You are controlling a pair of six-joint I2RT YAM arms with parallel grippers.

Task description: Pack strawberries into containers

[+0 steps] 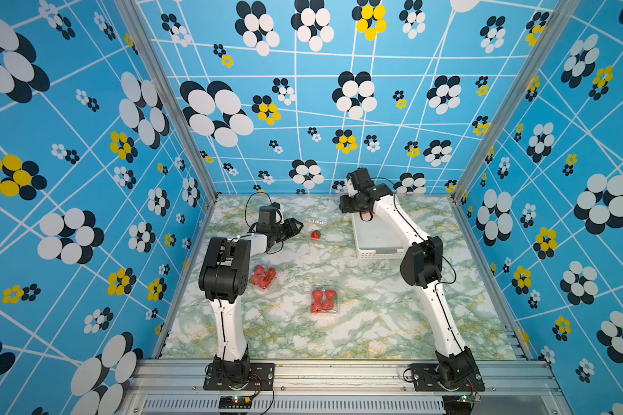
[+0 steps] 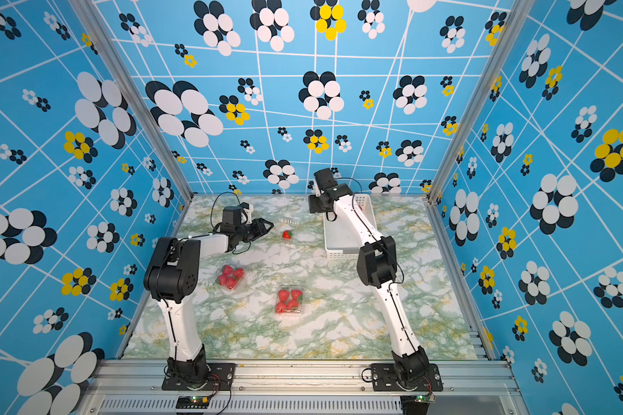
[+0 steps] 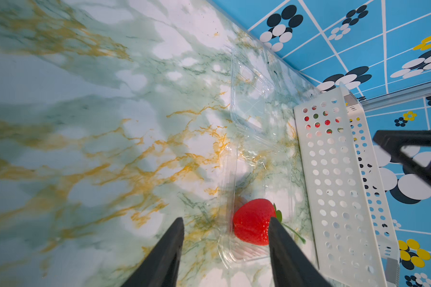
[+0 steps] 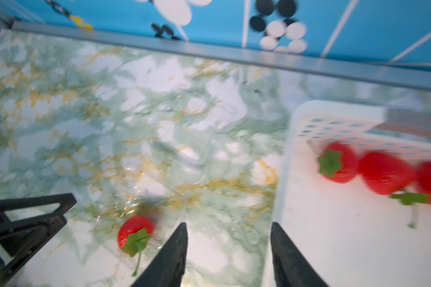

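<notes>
One strawberry (image 3: 252, 221) lies in a clear open container (image 3: 229, 215) at the back middle. My left gripper stands open above it, empty. My right gripper hangs raised at the left edge of a white perforated basket (image 4: 285, 201), its fingers apart with nothing between them; several strawberries (image 4: 385, 174) lie along the basket's back. Two filled containers, one at the left (image 1: 263, 276) and one at the front middle (image 1: 323, 301), hold red strawberries.
The clear container's empty lid half (image 3: 251, 95) lies beside it. The front and right of the marble table (image 2: 429, 311) are mostly clear. Patterned walls surround the table.
</notes>
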